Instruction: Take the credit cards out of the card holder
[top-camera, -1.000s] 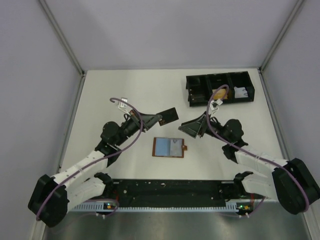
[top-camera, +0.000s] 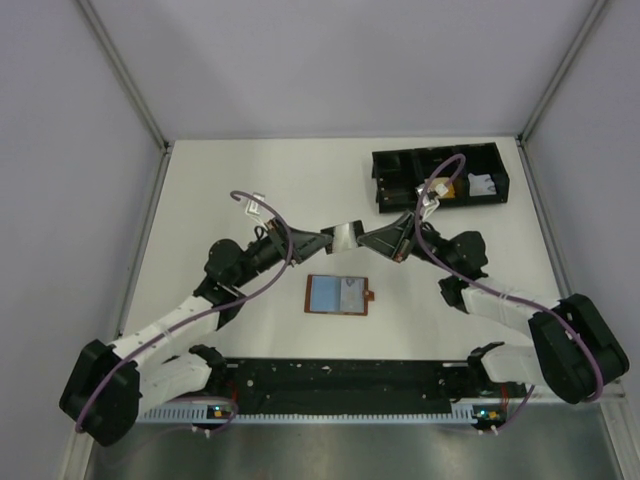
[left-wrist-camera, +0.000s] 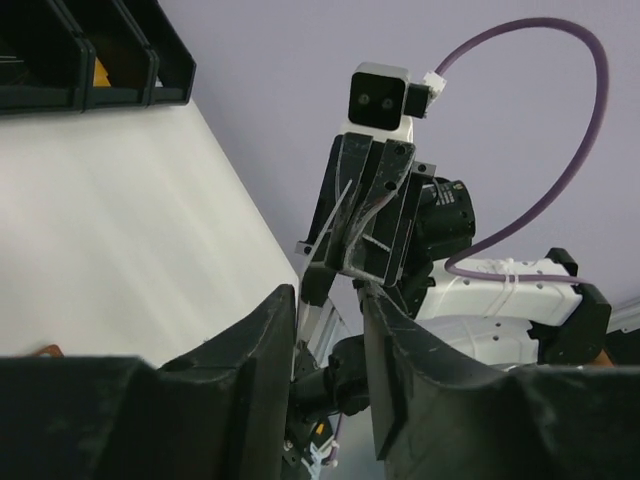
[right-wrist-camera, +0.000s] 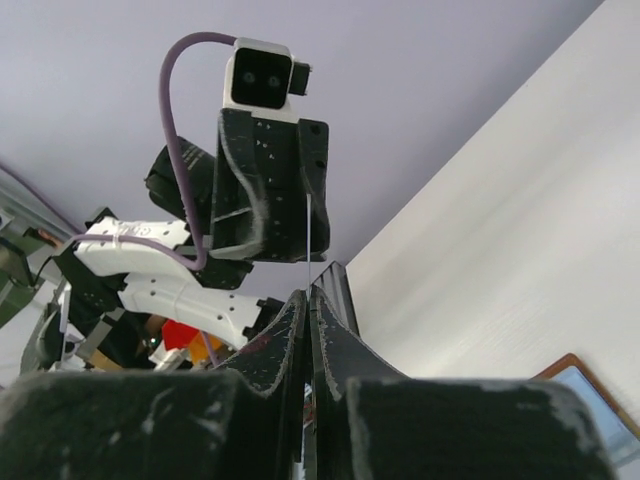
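Observation:
A thin flat card (top-camera: 343, 236), dark with a pale sheen, hangs above the table between my two grippers. My right gripper is shut on its edge; in the right wrist view the card (right-wrist-camera: 308, 240) shows as a fine line running up from the fingertips. My left gripper stands part open at the card's other end, its fingers apart, with the card edge-on near the left finger (left-wrist-camera: 272, 318). Below them lies the card holder (top-camera: 325, 294), spread flat, brown-edged with a bluish and a greyish half. Whether cards remain in its pockets is too small to tell.
At the back right stands a black compartment box (top-camera: 398, 187), with yellow and white items in some compartments. The table (top-camera: 240, 180) is clear at the back left and right of the holder. Both forearms stand wide apart, at the front left and front right.
The right gripper rose to the card and shut on its free edge. The left gripper shifted slightly right and its fingers parted. The card turned and now looks paler. The holder stayed put.

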